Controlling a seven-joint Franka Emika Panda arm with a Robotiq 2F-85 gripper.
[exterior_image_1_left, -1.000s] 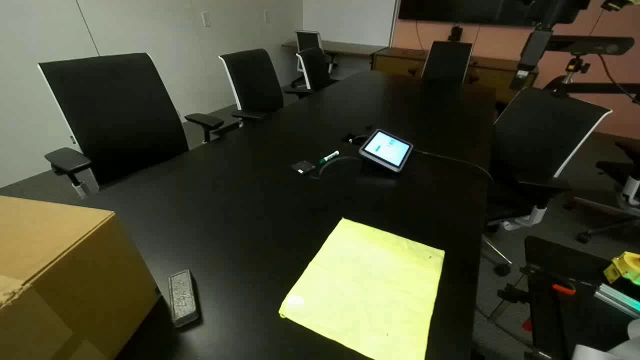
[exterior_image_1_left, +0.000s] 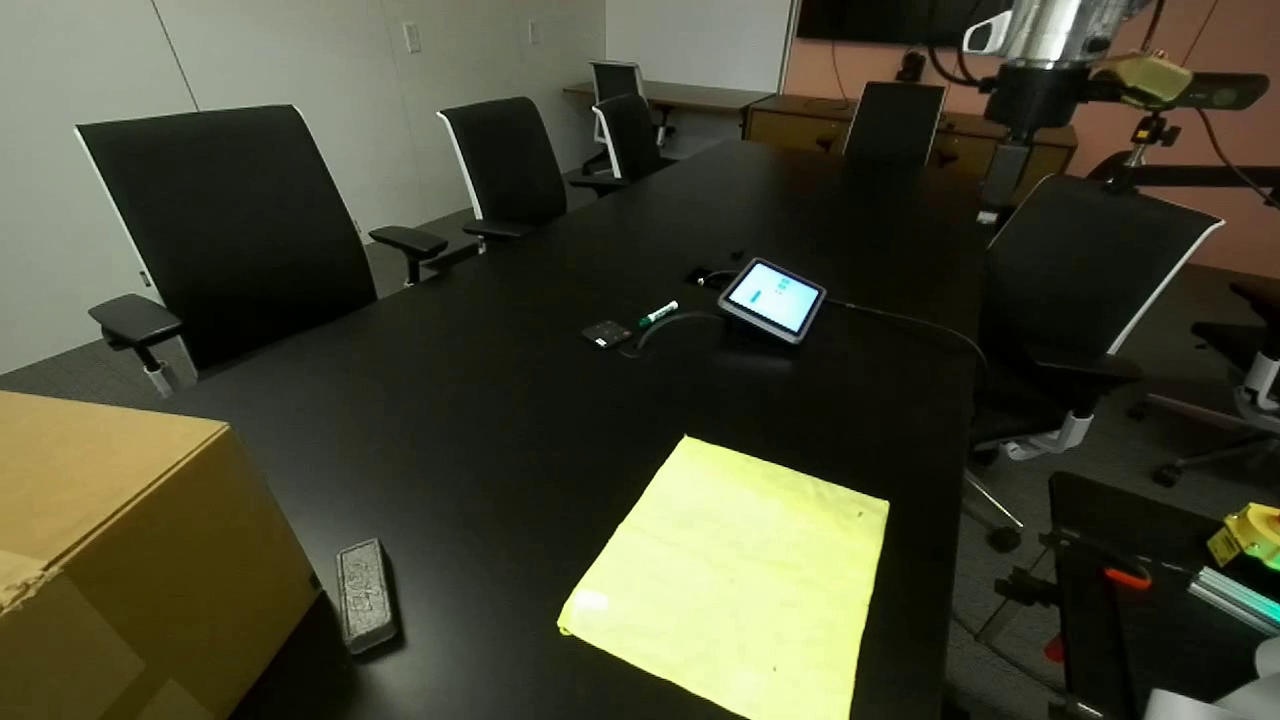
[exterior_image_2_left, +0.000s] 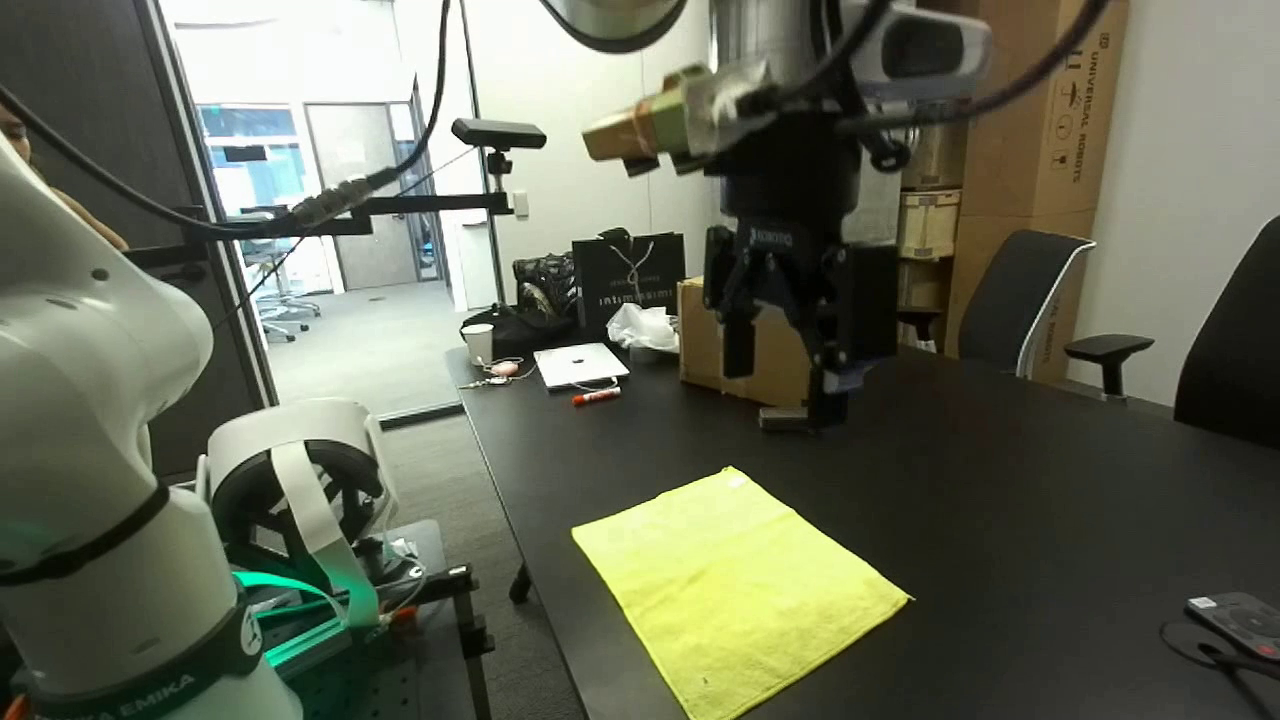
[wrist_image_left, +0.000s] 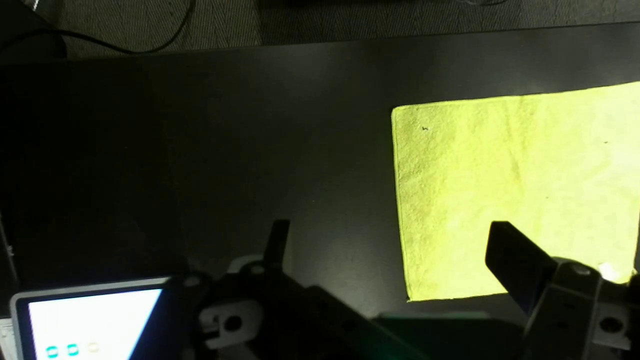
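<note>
A yellow cloth (exterior_image_1_left: 746, 576) lies spread out flat on the black table; in exterior view 2 the same cloth (exterior_image_2_left: 738, 588) is near the table's edge. High over the table hangs my gripper (exterior_image_2_left: 780, 390), its two fingers spread apart with nothing between them. From the wrist, the cloth (wrist_image_left: 516, 180) fills the right side, and one finger (wrist_image_left: 519, 264) overlaps it in the picture. Between the fingertips of the gripper I see bare table and part of the cloth's near-left corner, well below.
A tablet (exterior_image_1_left: 774, 300), a green marker (exterior_image_1_left: 659, 314) and a small black remote (exterior_image_1_left: 607, 335) lie mid-table. By a cardboard box (exterior_image_1_left: 132, 540) is a grey eraser (exterior_image_1_left: 366, 594). A laptop (exterior_image_2_left: 581, 365) and red marker (exterior_image_2_left: 596, 396) sit farther off. Table around the cloth is clear.
In exterior view 1 my gripper has come lower and a little to the left, with more of the wrist in sight. The cloth and other table items have not moved.
</note>
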